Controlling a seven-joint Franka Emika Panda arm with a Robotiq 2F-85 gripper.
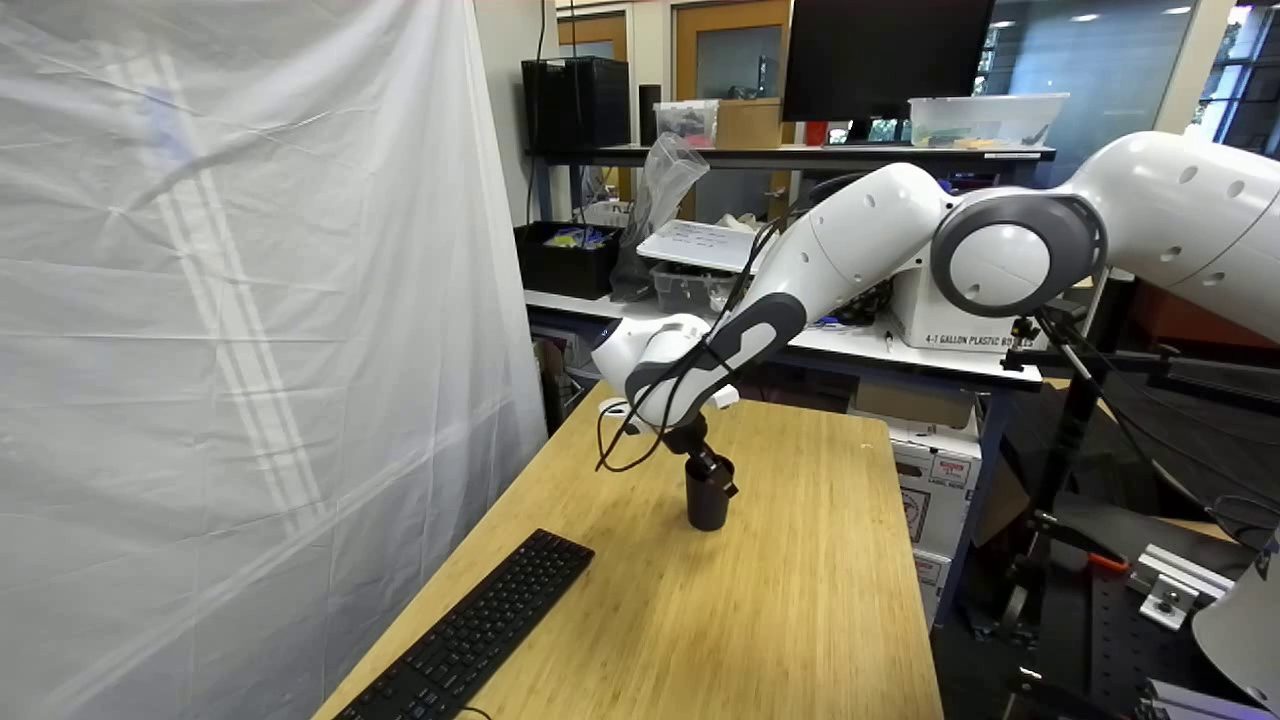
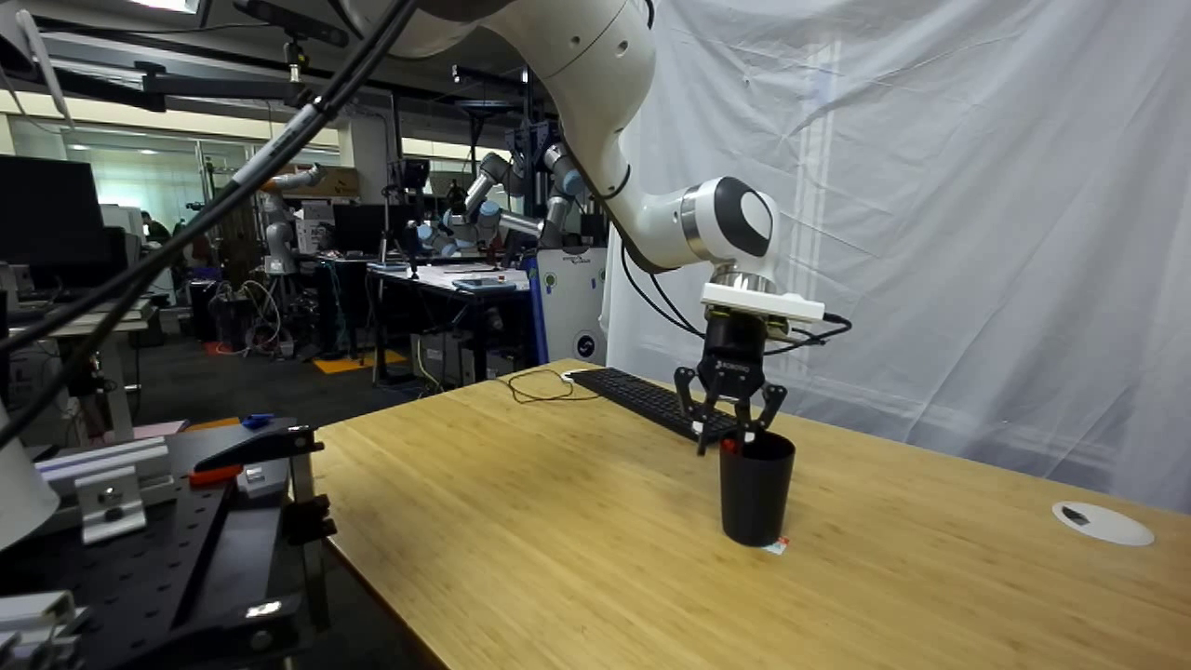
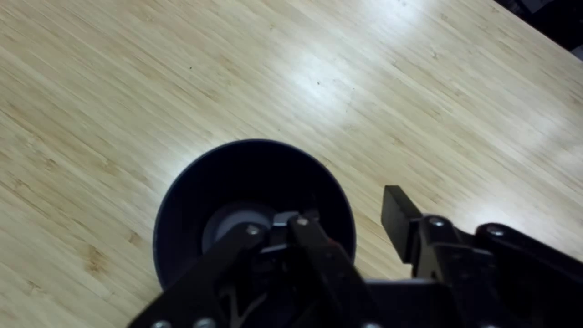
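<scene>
A black cup (image 2: 756,498) stands upright on the wooden table, its mouth facing up. My gripper (image 2: 725,440) is part open and straddles the cup's rim, with one finger inside and the other outside. In the wrist view the cup (image 3: 254,150) is seen from above, my left finger reaching over its opening; the right finger (image 3: 397,223) is apart from its outer wall. Something small and red (image 2: 729,446) shows at the rim, mostly hidden. In exterior view 1 the cup (image 1: 707,506) is below the wrist.
A black keyboard (image 1: 474,630) lies along the table's curtain side. A white disc (image 2: 1103,524) lies flat near the table's edge, and a small card (image 2: 777,545) shows at the cup's base. Much of the wooden table (image 1: 792,600) is bare.
</scene>
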